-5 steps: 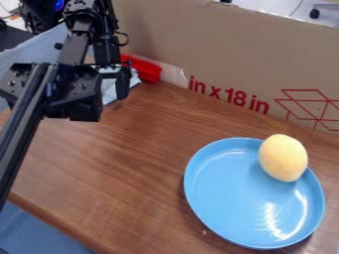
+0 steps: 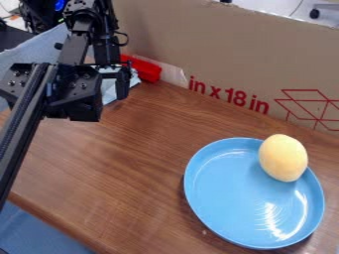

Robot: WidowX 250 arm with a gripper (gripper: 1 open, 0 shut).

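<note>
A pale yellow, potato-like oval object (image 2: 282, 158) rests on a light blue plate (image 2: 241, 203) at the right of the wooden table. My black arm reaches in from the left, its gripper (image 2: 82, 97) held over the table's left part, well apart from the plate. Whether the gripper is open or shut is hard to make out against the dark arm parts.
A cardboard box wall (image 2: 224, 51) with red print runs along the back. A red object (image 2: 145, 67) and some pale cloth-like material lie behind my arm at the back left. The table's middle is clear; its edge is at lower left.
</note>
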